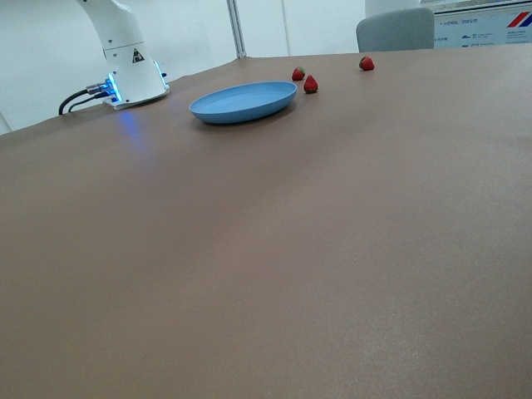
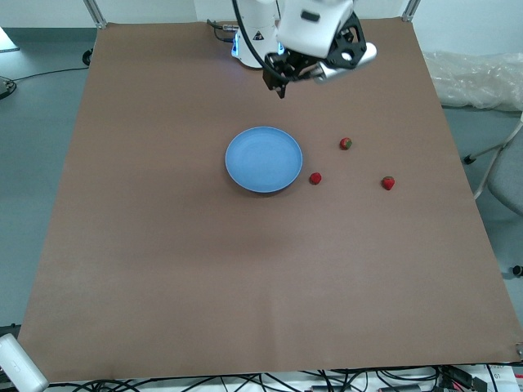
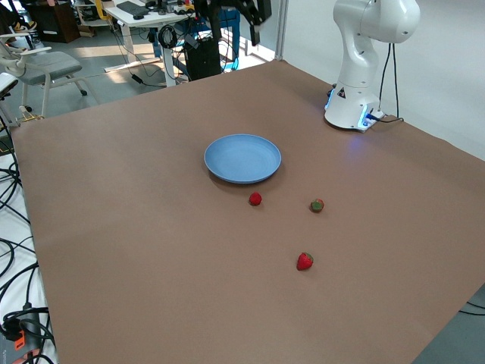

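Observation:
A blue plate [image 2: 264,158] [image 1: 242,101] [image 3: 242,158] lies on the brown table, with three strawberries beside it: one nearest the plate [image 2: 315,178] [image 3: 255,199], one with green top [image 2: 346,144] [image 3: 317,205], one farther off [image 2: 388,183] [image 3: 305,261]. The plate holds nothing. The black gripper [image 2: 280,86] hangs high above the far part of the table in the left view, turned side-on, so its opening is unclear; in the right view it is only partly seen at the top.
The white robot base [image 3: 350,104] stands at the table's back edge. The rest of the table [image 2: 245,278] is bare. A grey chair [image 2: 507,171] stands off the right side in the left view, and cables run along the near edge.

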